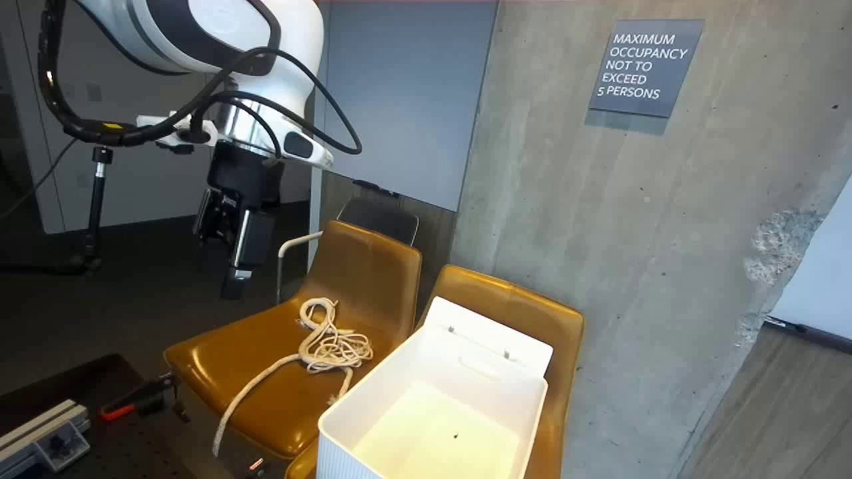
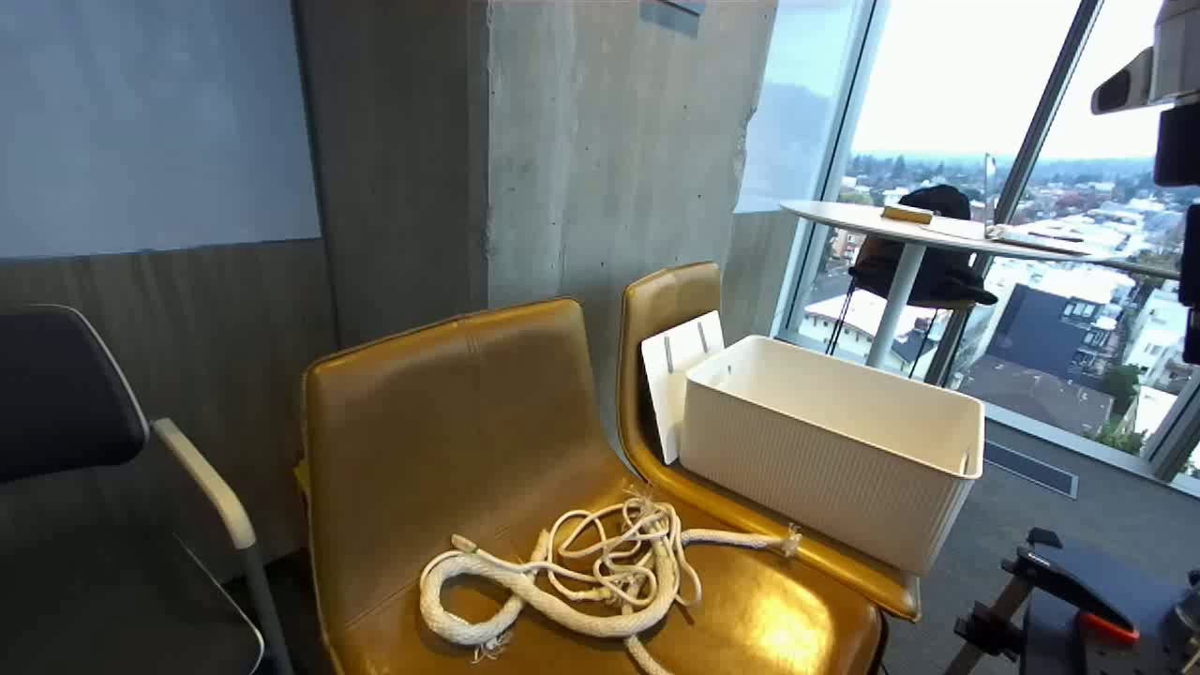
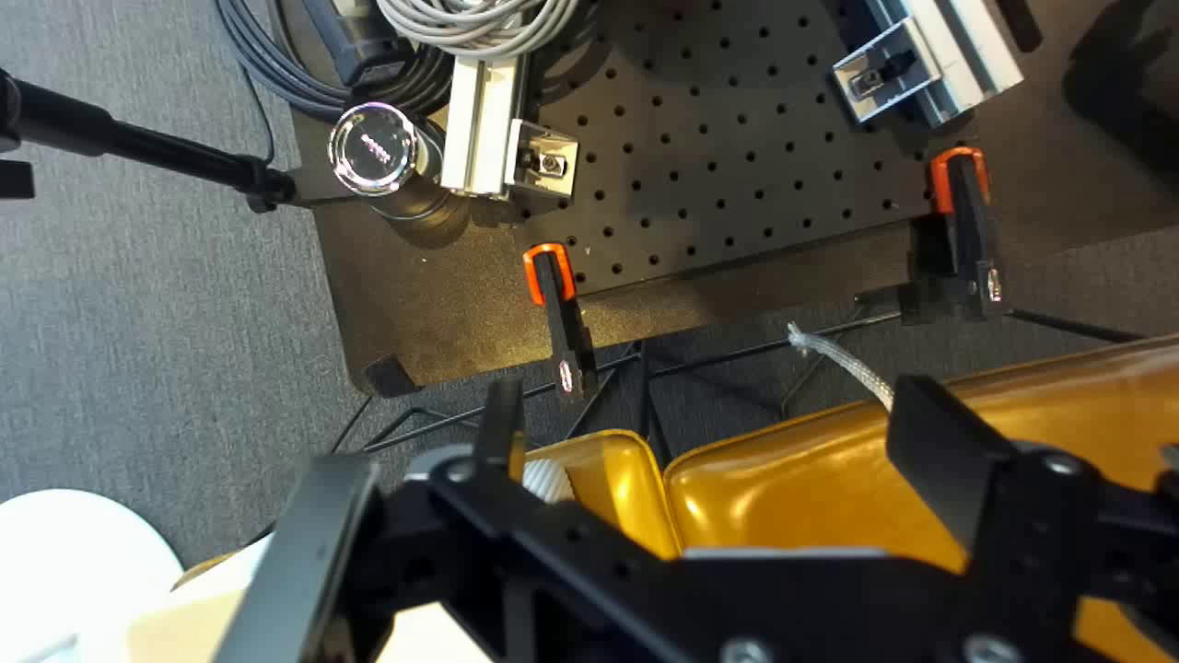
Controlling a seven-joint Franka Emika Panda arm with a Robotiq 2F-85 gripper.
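Observation:
A cream rope lies in a loose tangle on the seat of a tan chair, one end drooping over the front edge. Beside it, a white ribbed bin rests on a second tan chair; its visible interior looks empty apart from a small dark speck. High above and left of the rope, my gripper points downward. In the wrist view its black fingers are spread wide, so it is open, with nothing held. Only the rope's end shows there; the gripper hides much of the chairs.
A white panel leans between bin and chair back. The dark perforated table carries orange-tipped clamps, metal rails, a coiled grey cable and a round canister. Open air surrounds the gripper.

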